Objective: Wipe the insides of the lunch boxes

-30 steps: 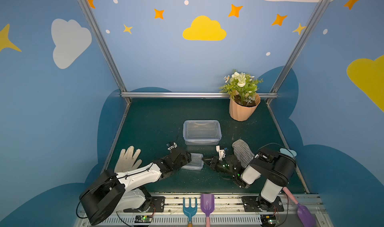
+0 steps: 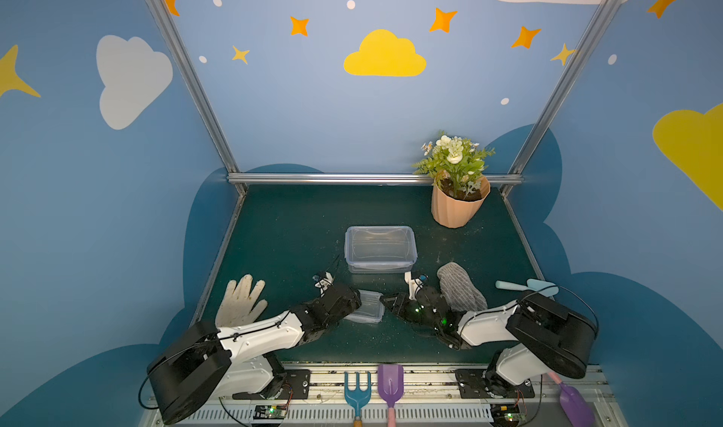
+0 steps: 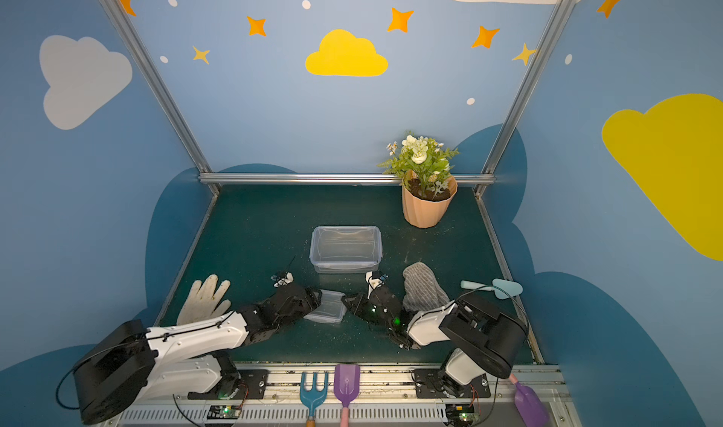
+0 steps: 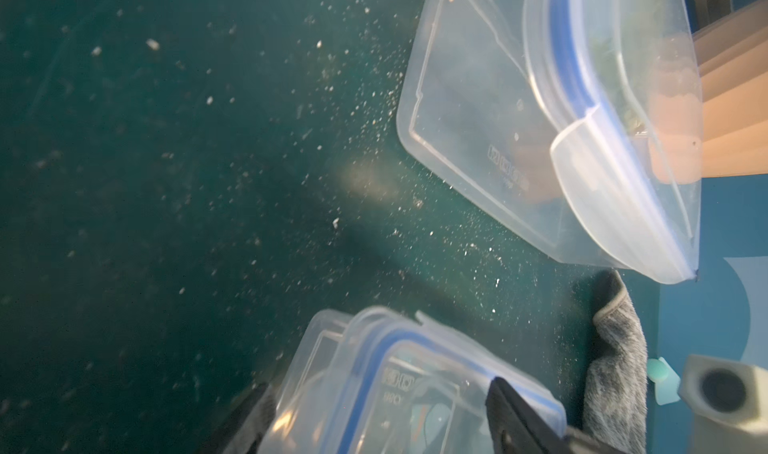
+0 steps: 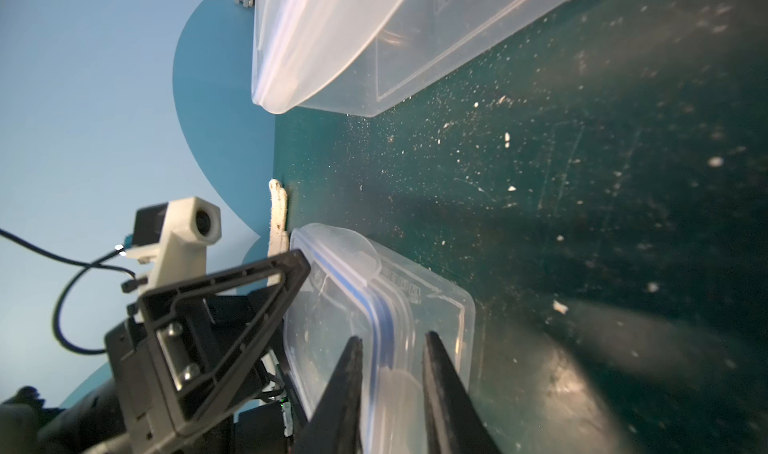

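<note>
A small clear lunch box (image 2: 368,306) lies low in the middle of the table, between my two grippers. My left gripper is shut on it from the left; the fingertips show at the bottom of the left wrist view. My right gripper is at the box's right side, part open, its two fingers around the blue-sealed rim in the right wrist view, not clearly gripping. A larger clear lunch box (image 2: 380,244) stands just behind. A grey ribbed cloth (image 2: 459,284) lies to the right.
A potted plant (image 2: 455,205) stands at the back right, a white glove (image 2: 239,302) at the left and a pale blue scoop (image 2: 542,287) at the right. The back left of the table is clear.
Over the last second my right arm has swung its upper part outward and settled, with its gripper staying by the small box. The small box has shifted slightly toward the front.
</note>
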